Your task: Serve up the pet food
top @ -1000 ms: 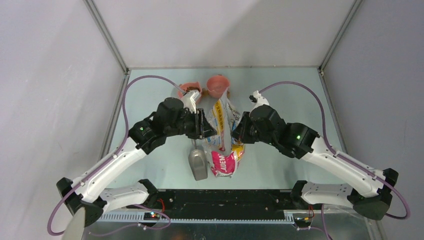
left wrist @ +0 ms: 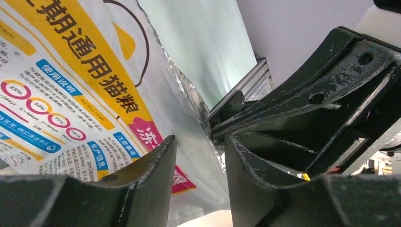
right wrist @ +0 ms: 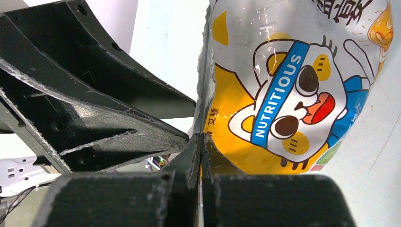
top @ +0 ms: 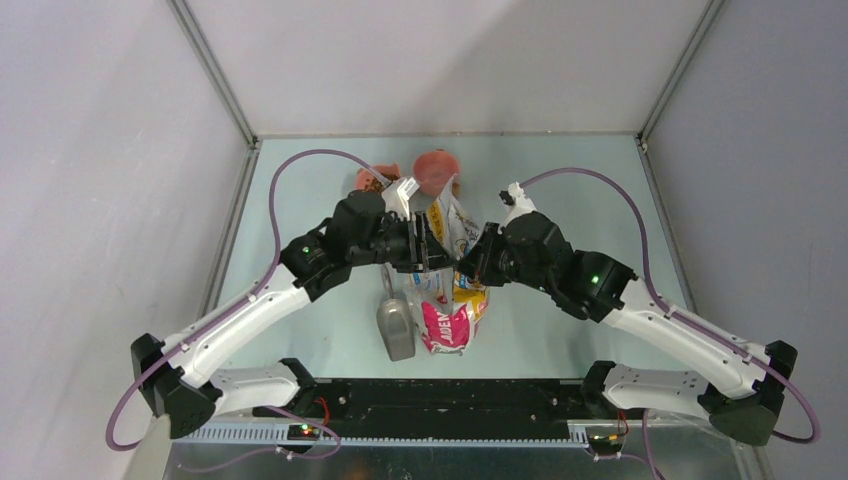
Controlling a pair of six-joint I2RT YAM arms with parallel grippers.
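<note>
A bag of cat food (top: 447, 325), white and yellow with a pink end, is upright between the two arms. My left gripper is open, with a finger on either side of the bag's silvery rim (left wrist: 182, 82). From the other side, my right gripper is shut, and the grey bag edge runs down into its fingertips. Both grippers almost meet at the rim in the top view. A metal scoop (top: 396, 328) lies left of the bag. Behind it sit a pink bowl with brown kibble (top: 378, 177) and a second pink bowl (top: 437, 168).
The pale tabletop (top: 570, 210) is clear at the right and far left. White walls (top: 450, 60) enclose the back and sides. The left arm partly covers the kibble bowl and the scoop's handle.
My left gripper has moved right, over the bag's rim and up close to the right gripper. The right gripper has shifted slightly left. Scoop and bowls have stayed put.
</note>
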